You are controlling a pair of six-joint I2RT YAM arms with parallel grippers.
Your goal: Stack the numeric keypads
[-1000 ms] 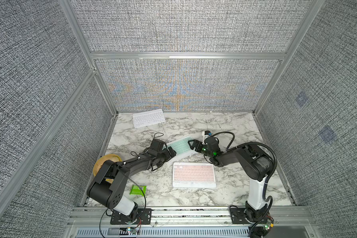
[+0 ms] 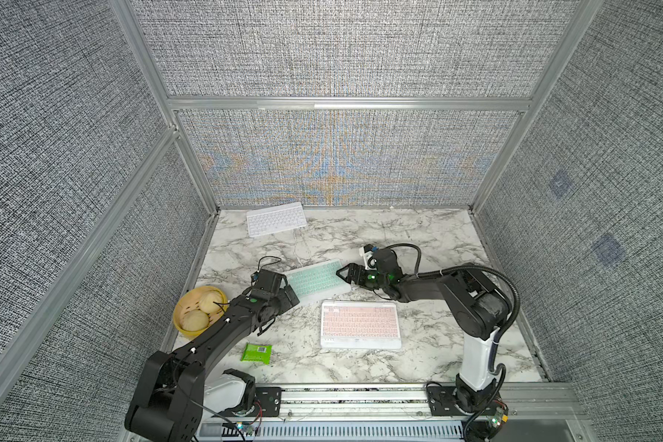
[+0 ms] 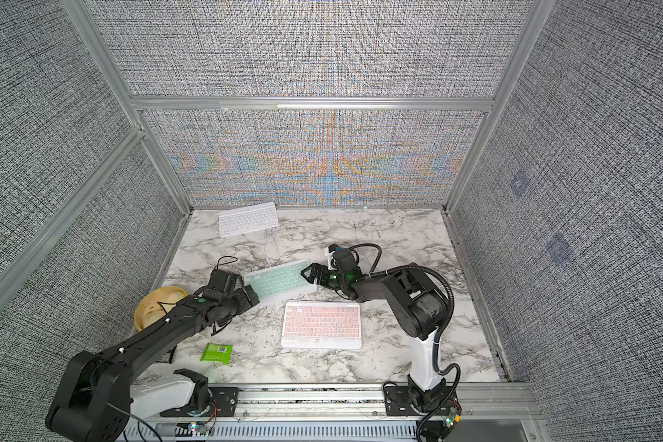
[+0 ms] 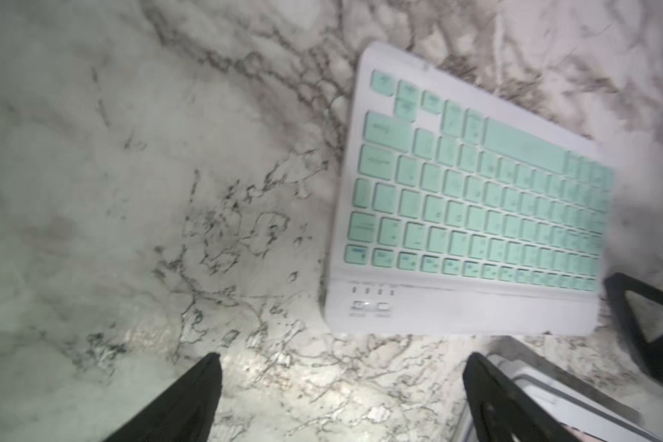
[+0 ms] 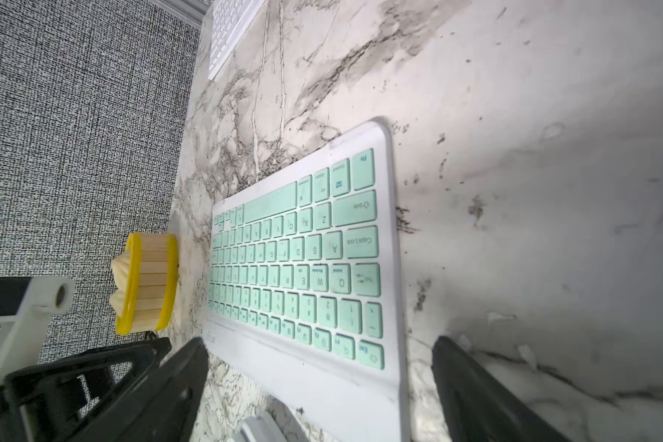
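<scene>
The mint-keyed white keyboard lies at a slant mid-table, its left end close to my left gripper. That gripper is open, with the keyboard beyond its fingers in the left wrist view. My right gripper is open at the keyboard's other end; in the right wrist view the mint keyboard shows between the fingers, but contact cannot be told. In front lies the pink-keyed keyboard; its edge looks layered in the left wrist view. At the back left rests an all-white keyboard.
A round yellow-rimmed basket with buns stands at the left, partly behind my left arm. A green packet lies near the front left. The table's right and back right are mostly clear.
The mint keyboard has shifted left and slightly toward the front. My left gripper has moved left and forward to the near side, and my right gripper a little left. The pink and white keyboards stayed put.
</scene>
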